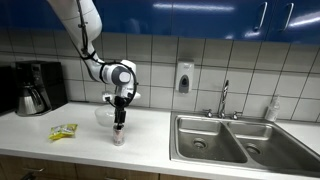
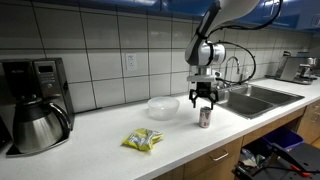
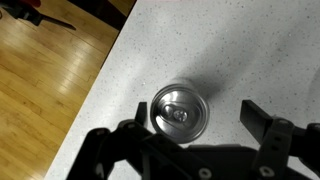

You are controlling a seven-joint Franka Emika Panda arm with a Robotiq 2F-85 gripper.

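Observation:
A can [image 1: 118, 138] stands upright on the white counter near its front edge; its round metal top [image 3: 179, 112] shows from above in the wrist view. Directly over it, my gripper [image 2: 203, 100] points downward with its fingers open. In the wrist view the can's top lies between the two spread fingers, nearer the left one. From exterior view 2, the fingertips look to be at about the height of the can's top. Whether either finger touches it, I cannot tell.
Behind the arm sits a white bowl [image 2: 168, 108]. A yellow packet [image 2: 143, 138] lies on the counter, and a coffee maker [image 2: 38, 110] stands at the far end. On the other side is a double sink [image 1: 235, 142] with a faucet [image 1: 223, 100]. Bare counter surrounds the can.

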